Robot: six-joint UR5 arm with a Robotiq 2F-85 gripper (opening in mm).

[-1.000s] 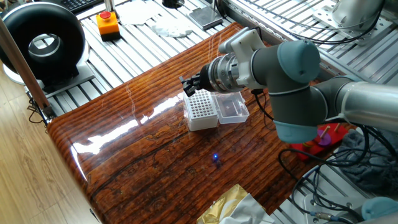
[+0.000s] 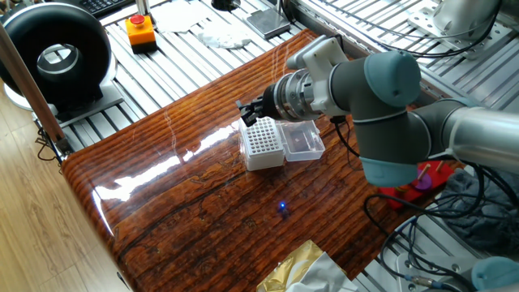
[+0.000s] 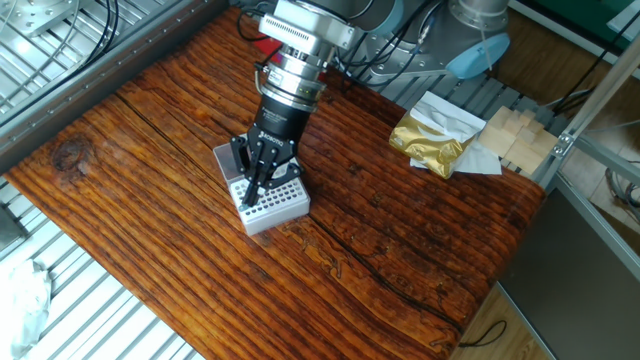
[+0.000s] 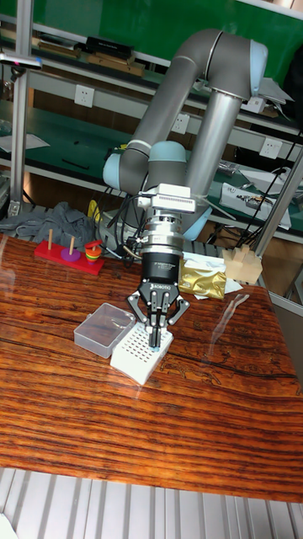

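A white rack [image 2: 263,146] with rows of small holes stands on the glossy brown wooden table. Its clear hinged lid [image 2: 302,141] lies folded open beside it. My gripper [image 4: 155,345] points down over the rack, its two black fingers drawn together. In exterior view 2 the fingertips [image 3: 249,200] cover part of the hole grid on the white rack [image 3: 277,215]. A small bluish patch shows at the tips; whether anything thin is between them, or whether they touch the rack, is unclear.
A gold-and-white tissue pack [image 3: 432,140] and wooden blocks [image 3: 518,138] lie near one table edge. A red peg toy [image 4: 70,257] and a grey cloth [image 4: 55,225] sit near the arm's base. Much of the tabletop is bare.
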